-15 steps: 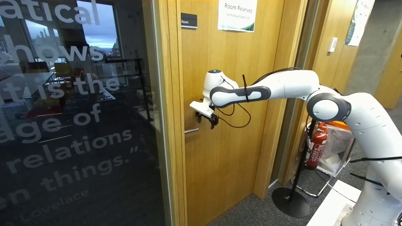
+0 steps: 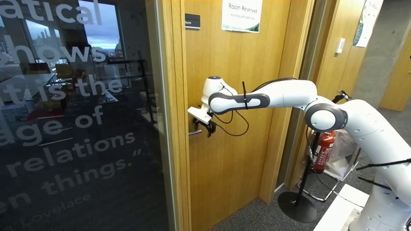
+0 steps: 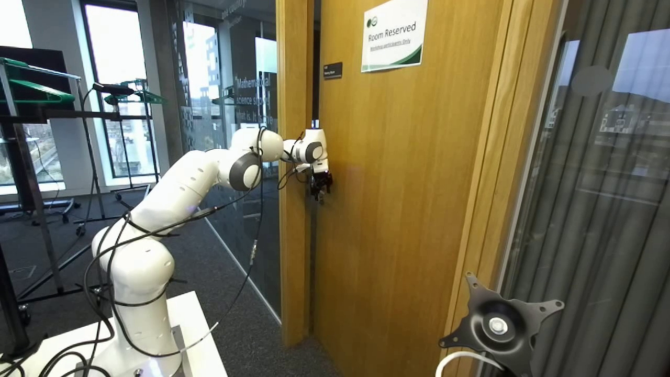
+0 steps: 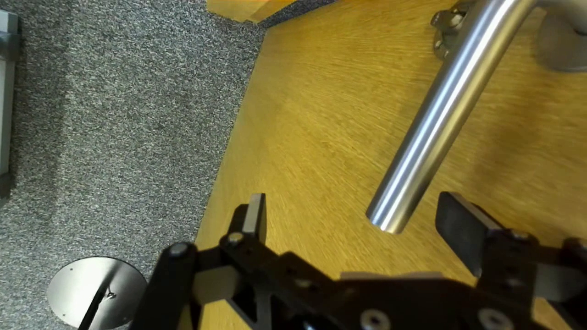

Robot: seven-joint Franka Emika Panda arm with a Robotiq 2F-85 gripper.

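Note:
A wooden door (image 2: 231,165) fills the middle of exterior view 1, with its metal lever handle (image 2: 195,132) near the left edge. My gripper (image 2: 204,128) points downward close to the handle. In the wrist view, the gripper's dark fingers (image 4: 254,217) are wide apart, and the free end of the brushed handle (image 4: 421,143) appears between them. The frames do not make clear whether they touch it. Exterior view 2 has the gripper (image 3: 321,186) near the door's edge, its handle hidden. A dark gap shows there between door and frame.
A wooden frame post (image 2: 175,115) and glass wall (image 2: 84,173) stand left of the door. To the right are a black stand base (image 2: 297,206) and a red fire extinguisher (image 2: 324,152). Carpeted floor (image 4: 137,110) lies clear before the door.
My arm and gripper have moved left and down, bringing the gripper from above the handle to right beside it. The door's plate and paper sign sit slightly further left, the plate more hidden.

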